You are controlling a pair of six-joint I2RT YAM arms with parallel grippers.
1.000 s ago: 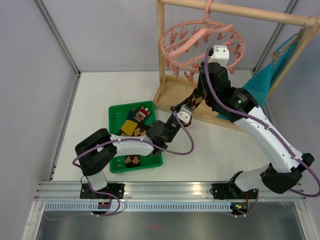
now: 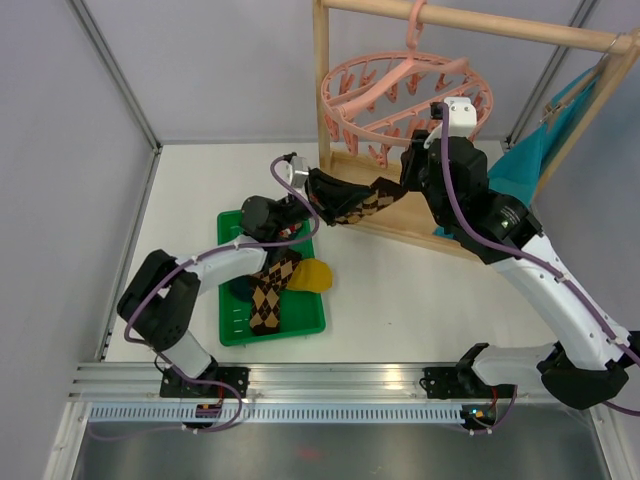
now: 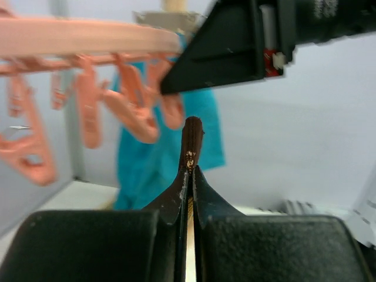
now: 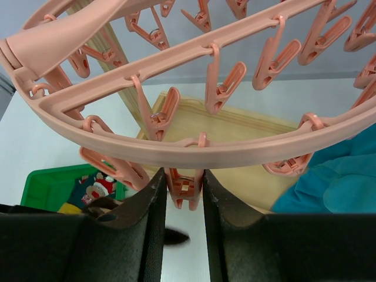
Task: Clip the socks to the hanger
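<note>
The pink round hanger (image 2: 385,84) hangs from a wooden bar, its clips pointing down. My right gripper is shut on a pink clip (image 4: 185,197) at the hanger's near rim, squeezing it from both sides. A brown and tan argyle sock (image 2: 376,200) is pinched by my left gripper, which is shut on it. In the left wrist view the sock's dark edge (image 3: 192,141) points up between the fingers, below and apart from the clips. From above, the sock lies just left of the right gripper; no clip visibly holds it.
A green basket (image 2: 232,326) at left holds another argyle sock (image 2: 265,305), a yellow piece (image 2: 311,276) and other socks. Blue cloth (image 2: 518,172) hangs at right. The wooden stand's base (image 2: 350,172) lies below the hanger. Table front centre is clear.
The left gripper has moved back and left from the right gripper and turned, swinging the sock from hanging down to lying sideways. The right arm has shifted slightly right.
</note>
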